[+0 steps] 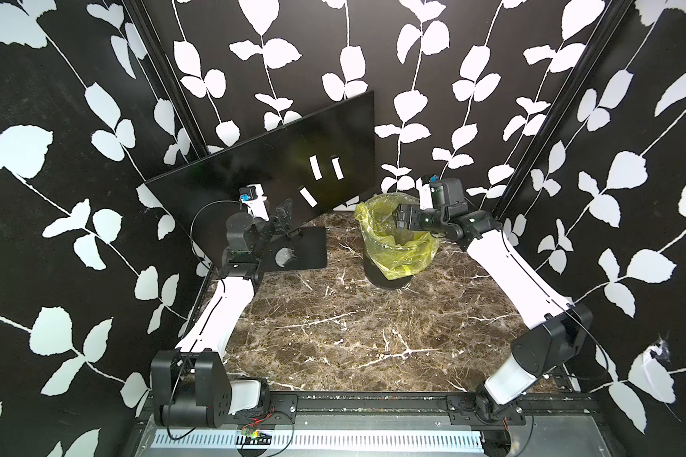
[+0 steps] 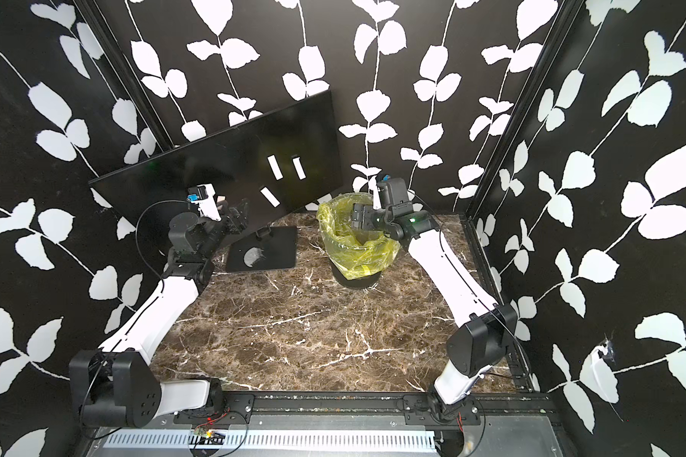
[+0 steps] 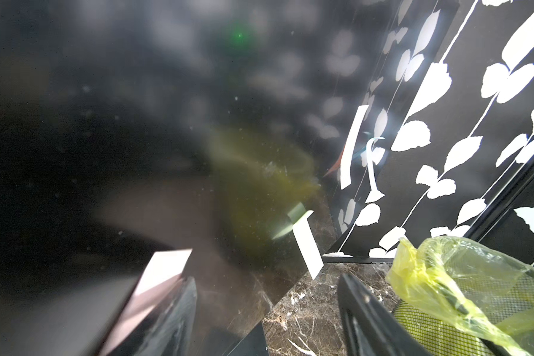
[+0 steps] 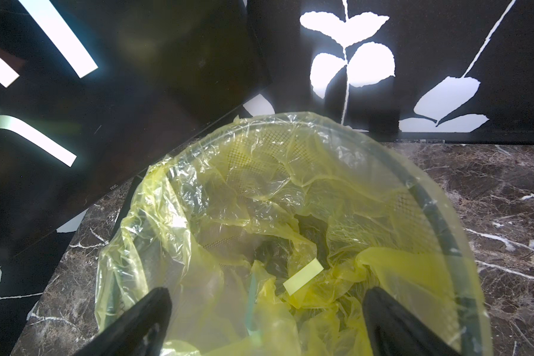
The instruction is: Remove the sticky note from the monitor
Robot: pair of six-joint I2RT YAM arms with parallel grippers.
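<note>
The black monitor (image 1: 244, 175) carries white sticky strips, such as the upper strip (image 1: 314, 166), the right strip (image 1: 337, 168) and the lower strip (image 1: 308, 196). A pinkish-white strip (image 3: 160, 270) shows beside a finger of my left gripper, which stands open close to the screen. I cannot tell whether it touches that strip. My right gripper hangs open over the bin (image 4: 290, 118) with a yellow liner. A small pale strip (image 4: 302, 276) lies inside on the liner.
The monitor's base plate (image 1: 308, 255) rests on the marble table (image 1: 366, 335), left of the bin. The table's front is clear. Patterned walls (image 2: 602, 152) enclose the space.
</note>
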